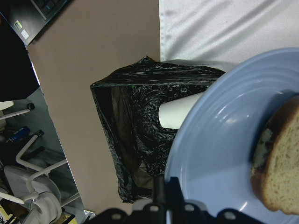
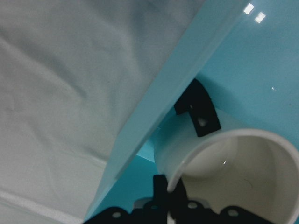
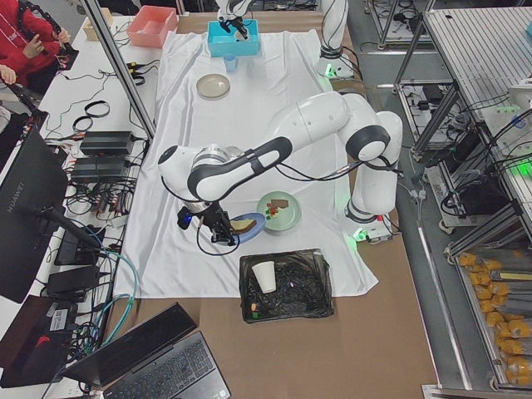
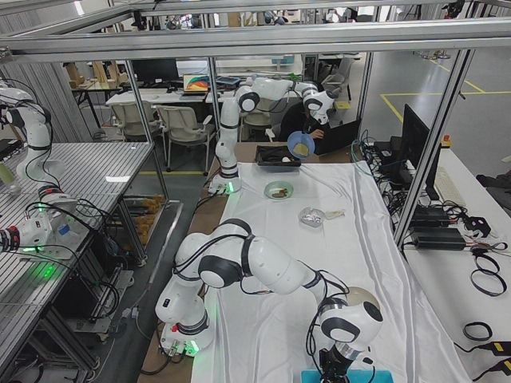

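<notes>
My left gripper [image 3: 218, 229] is shut on the rim of a blue plate [image 1: 215, 154] carrying a bread slice [image 1: 280, 158], held tilted near the black-lined bin [image 3: 287, 301]. A white paper cup [image 1: 177, 111] lies inside that bin. At the far end, my right gripper is shut on the rim of a white cup [image 2: 266, 186] inside the blue bin [image 2: 243, 56], beside its wall. A small black piece [image 2: 201, 112] is at the cup's outside.
A green plate [image 3: 283, 218] with food, a foil item [image 4: 311, 217] and a beige plate [image 3: 213, 86] sit on the white cloth [image 3: 191, 125]. A laptop [image 3: 179, 366] is at the near left. The cloth's middle is mostly clear.
</notes>
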